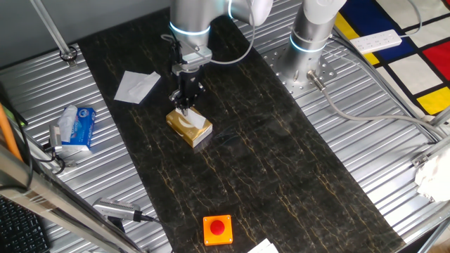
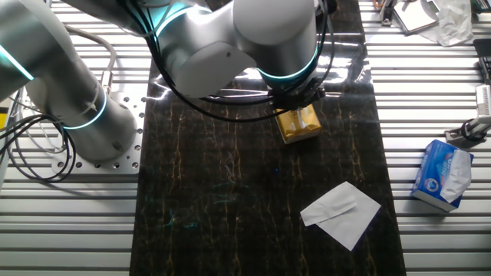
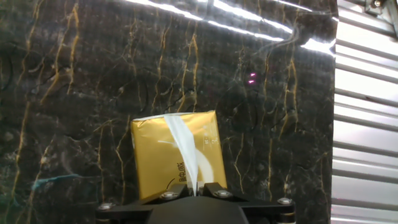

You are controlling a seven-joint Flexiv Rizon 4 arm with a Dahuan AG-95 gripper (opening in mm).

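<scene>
A gold tissue box (image 1: 184,131) rests on the dark marbled table mat (image 1: 246,169), with a white tissue (image 1: 194,120) sticking out of its top. My gripper (image 1: 187,109) points down at the slot end of that tissue. Seen from the wrist, the fingertips (image 3: 177,190) are close together at the lower edge, and the tissue (image 3: 185,146) runs in a narrow strip to the point where they meet, pinched there. The box (image 3: 152,162) lies just beyond them. In exterior view 2 the arm hides the gripper and part of the box (image 2: 299,130).
A loose white sheet (image 1: 136,87) lies flat on the mat. Off the mat is a blue tissue pack (image 1: 83,128); an orange box with a red button (image 1: 218,227) sits at the near end. My own base (image 1: 301,67) stands beside the mat, whose middle is clear.
</scene>
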